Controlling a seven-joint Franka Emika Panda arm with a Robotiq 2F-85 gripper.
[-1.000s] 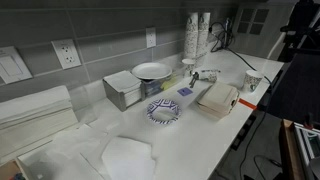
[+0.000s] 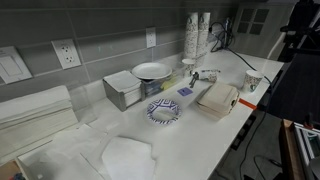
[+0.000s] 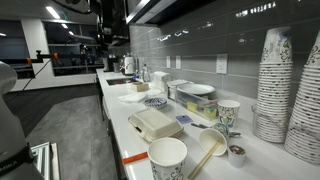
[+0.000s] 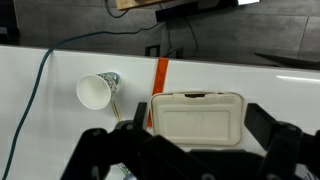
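Observation:
A closed beige takeout container (image 4: 197, 120) lies on the white counter, seen from above in the wrist view; it also shows in exterior view 1 (image 2: 217, 98). My gripper is above the counter with its black fingers (image 4: 258, 122) wide apart, and nothing shows held between them. The container appears below that gap, its near part partly hidden by the gripper. A paper cup (image 4: 94, 92) stands to the left of it. In exterior view 1, a blue-patterned white bowl (image 2: 163, 111) sits farther along the counter.
A white plate (image 2: 152, 71) rests near a box (image 2: 124, 92) by the tiled wall. Tall cup stacks (image 3: 273, 80) stand at the counter's far end in exterior view 1. An orange strip (image 4: 161, 78) lies beside the container. The counter before the bowl has a white cloth on it.

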